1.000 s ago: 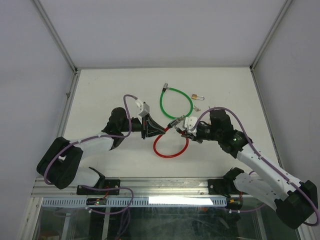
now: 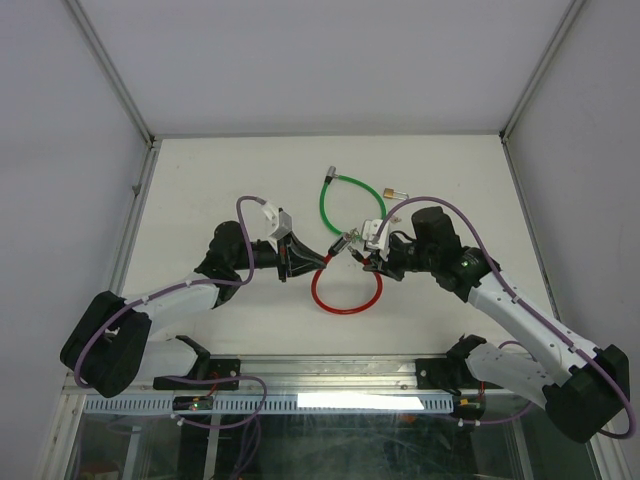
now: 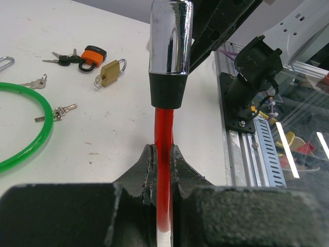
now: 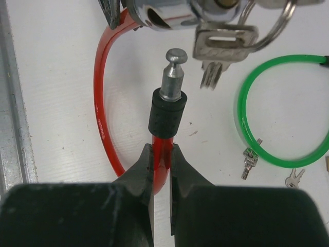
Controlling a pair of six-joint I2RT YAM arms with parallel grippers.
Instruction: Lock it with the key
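A red cable lock [image 2: 346, 311] loops between my two grippers, both ends held up off the table. My left gripper is shut on the red cable just below its chrome lock head [image 3: 170, 38]. My right gripper has its fingers shut on the cable's other end, under the black collar [image 4: 167, 113]. From that collar the metal pin [image 4: 174, 77] sticks out free, apart from the lock head in the right wrist view. Keys on a ring [image 4: 224, 43] hang from the lock head, blurred at the top of that view.
A green cable lock [image 2: 326, 205] lies behind the grippers. Loose keys [image 3: 59, 112], a brass padlock [image 3: 110, 73] and a black-and-orange padlock [image 3: 93, 55] are on the table. Free table [image 2: 220, 170] shows at the back left.
Over the last second both arms have shifted slightly, and the red loop has moved a little right and up in the top view.
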